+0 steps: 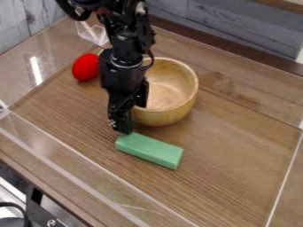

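Observation:
My black gripper point(123, 123) hangs down at the centre of the view, open, its tips low at the front-left side of a tan bowl point(178, 90). A green rectangular block point(151, 151) lies flat on the wooden table just below and in front of the fingertips, slanting down to the right. The gripper partly hides the bowl's left side. Whether the fingertips touch the block or the bowl I cannot tell.
A red round object point(85, 66) lies at the left behind the arm. The wooden table point(236, 168) is clear on the right and at the front left. A wall edge runs along the back, and dark cables are at the lower left corner.

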